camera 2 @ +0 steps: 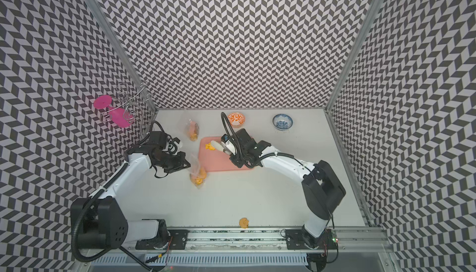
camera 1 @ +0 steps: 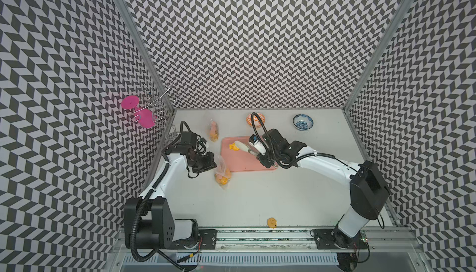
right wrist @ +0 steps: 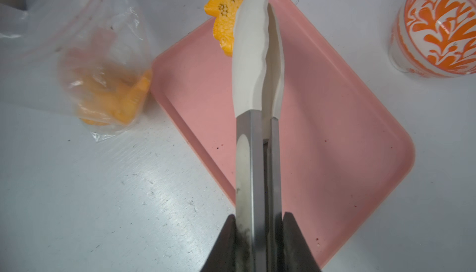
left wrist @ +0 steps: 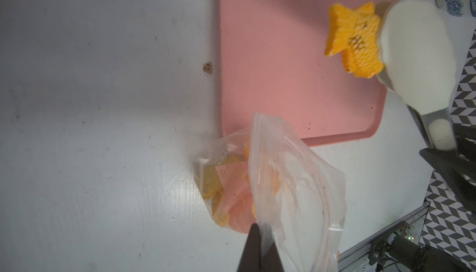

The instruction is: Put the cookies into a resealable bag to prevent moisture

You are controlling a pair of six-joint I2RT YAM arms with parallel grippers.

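Observation:
My right gripper is shut on the metal handles of white-tipped tongs (right wrist: 249, 64), whose ends stand over the pink tray (right wrist: 327, 138). An orange fish-shaped cookie (left wrist: 359, 39) sits at the tong tips and looks raised off the tray. To the tray's near left, a clear resealable bag (left wrist: 307, 187) with orange cookies and a pink label inside rests partly on the table, its mouth up and spread. My left gripper is shut on that bag's edge. The tray shows no other cookie.
Farther back stands another filled bag (camera 1: 213, 130). An orange-patterned bowl (camera 2: 236, 119) and a blue-patterned bowl (camera 2: 282, 122) are at the rear. One brown cookie (camera 1: 271, 222) lies by the front edge. The table is clear at front right.

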